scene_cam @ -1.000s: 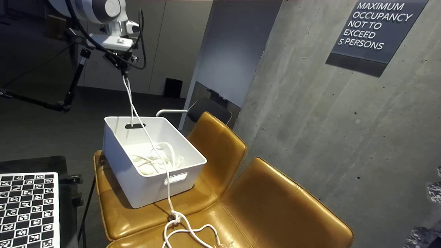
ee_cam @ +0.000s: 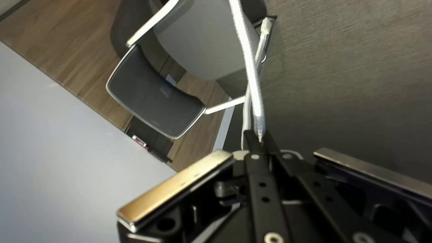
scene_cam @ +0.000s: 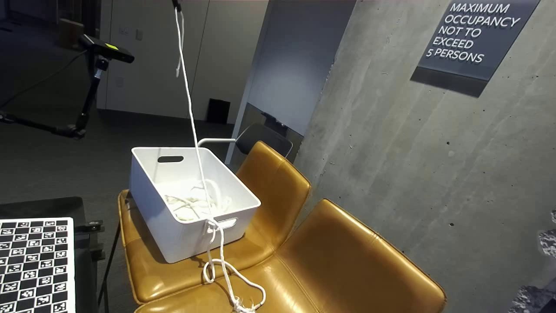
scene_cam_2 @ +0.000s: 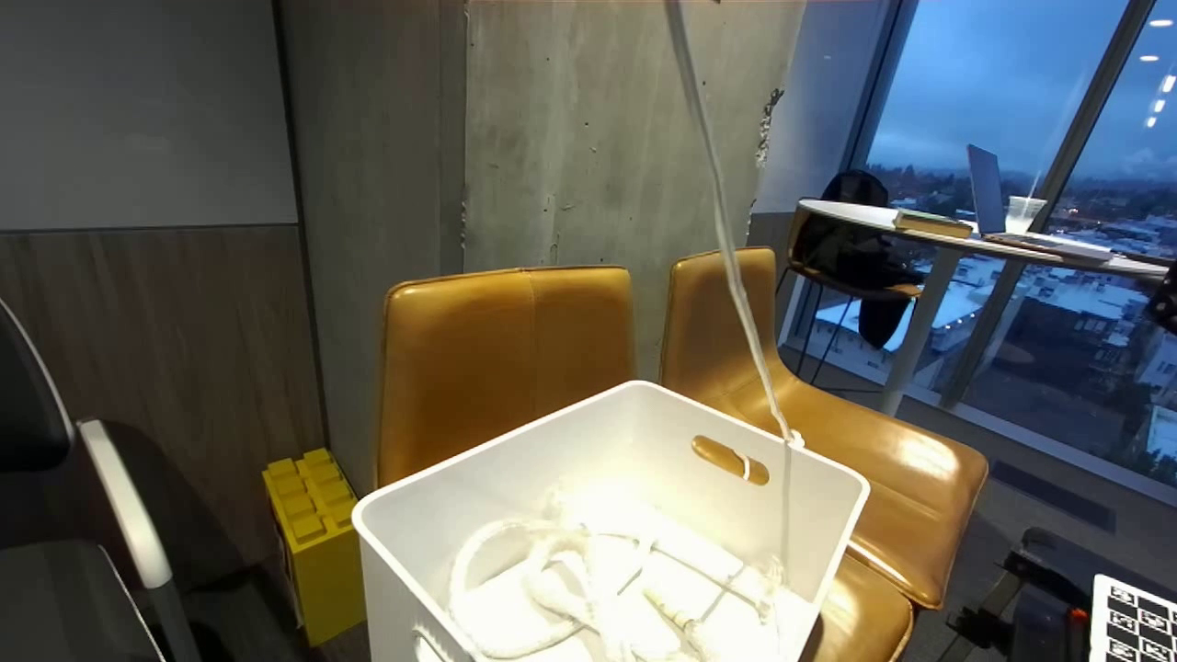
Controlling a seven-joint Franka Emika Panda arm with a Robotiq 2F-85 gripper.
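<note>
A white rope [scene_cam: 189,104] runs taut from my gripper down over the front rim of the white bin [scene_cam: 172,224]. In the wrist view the rope [ee_cam: 247,60] ends between my shut fingertips, and a short tail hangs beside it. A knot in the rope sits at the bin's front handle hole, and a loop lies on the tan chair seat below. More white rope [scene_cam: 198,201] is coiled inside the bin. At the top of exterior view 1 only the gripper's tip shows; the arm is out of that frame.
Two tan chairs [scene_cam: 365,250] stand side by side, the bin resting on one of them. A checkered board [scene_cam: 36,266] is at the left. A concrete wall [scene_cam: 443,156] rises behind the chairs, and a yellow block [scene_cam_2: 317,546] stands on the floor.
My gripper has risen well above the bin, drawing the rope up with it. The knot has moved from the seat up to the bin's front handle.
</note>
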